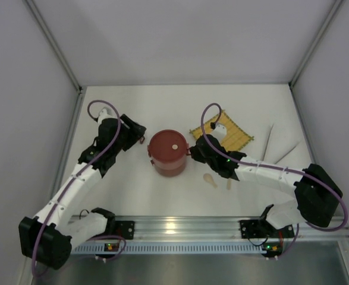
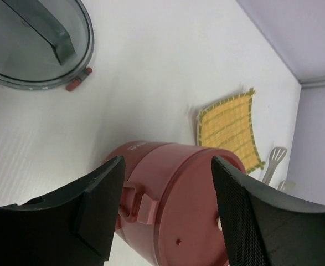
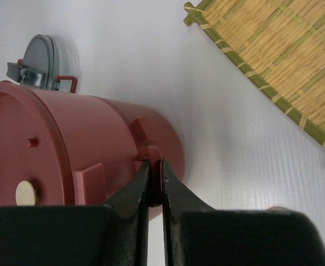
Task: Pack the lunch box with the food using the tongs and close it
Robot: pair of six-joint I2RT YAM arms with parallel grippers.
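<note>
The red lunch box (image 1: 167, 154), with a lidded top and side latches, stands mid-table. My right gripper is shut on a red handle at its right side. My left gripper (image 1: 135, 132) stands open above and left of the box; in the left wrist view the box's left handle (image 2: 130, 200) shows beyond its fingertips, apart from them in the top view.
A steel lid (image 2: 43, 61) with a red clip lies at back left, partly under my left arm. A bamboo mat (image 1: 235, 133) is at back right, with utensils (image 1: 268, 142) to its right and a wooden spoon (image 1: 208, 179) in front.
</note>
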